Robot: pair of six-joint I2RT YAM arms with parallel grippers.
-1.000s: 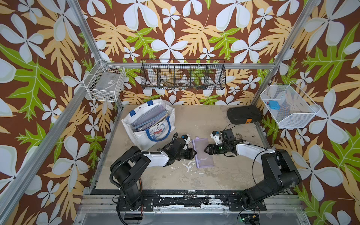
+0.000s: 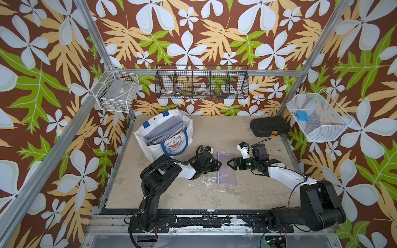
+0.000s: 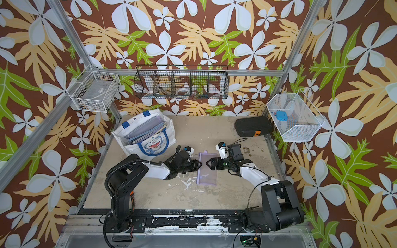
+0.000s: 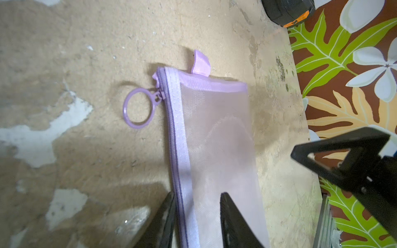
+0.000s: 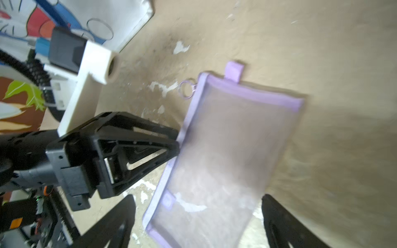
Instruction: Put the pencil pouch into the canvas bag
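The pencil pouch (image 2: 228, 169), pale lilac mesh with a purple zip edge and ring pull, lies flat mid-table between both arms. Over its zip edge stands my left gripper; in the left wrist view its fingers (image 4: 163, 221) are parted, one on either side of that edge. Whether they touch it, I cannot tell. From the opposite side my right gripper hovers above the pouch's far long edge, fingers part open and nothing held. The white canvas bag (image 2: 155, 148), with blue handles and a cartoon face, sits open at back left, folders inside.
A black case (image 2: 268, 126) rests at the back right. Wire baskets hang around the table: a white one (image 2: 117, 91) left, a black one (image 2: 201, 84) behind, a white mesh one (image 2: 322, 117) right. The front and centre-back table are clear.
My left gripper has moved right onto the pouch's zip edge. The pouch has turned slightly straighter. My right gripper has shifted a little right, away from the left one, its arm swinging outward.
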